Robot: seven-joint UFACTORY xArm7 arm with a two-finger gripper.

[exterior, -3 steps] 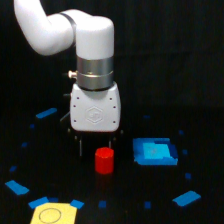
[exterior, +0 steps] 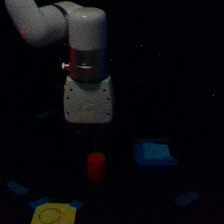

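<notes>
In the dark camera view, a red cylinder-like object (exterior: 96,167) stands out below the white arm. My gripper (exterior: 97,142) is under the arm's pale end, just above the red object. Its fingers are lost in the dark, so whether they touch or hold the red thing does not show. A yellow square with a round outline (exterior: 53,214) lies at the bottom left, partly cut off by the frame. On the right is a blue square tray or box (exterior: 155,152) with a lighter middle.
Flat blue pieces lie at the lower left (exterior: 17,187) and lower right (exterior: 186,199). Between the red object and the blue square, the dark surface looks clear, though little detail shows.
The view has become much darker. My arm's end appears slightly left and higher, and the red object appears a little left and lower, looking taller. The yellow square appears in about the same place.
</notes>
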